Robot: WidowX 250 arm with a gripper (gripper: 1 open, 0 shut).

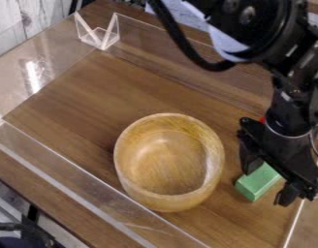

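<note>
A green block (258, 182) lies on the wooden table right of the wooden bowl (169, 160). The gripper (268, 172) is low over the block, its dark fingers on either side of it and hiding part of it. Whether they touch the block cannot be told.
The wooden table (110, 97) is clear behind and left of the bowl. Clear plastic walls run along the left and front edges, with a clear bracket at the back left. Something red is partly hidden behind the gripper.
</note>
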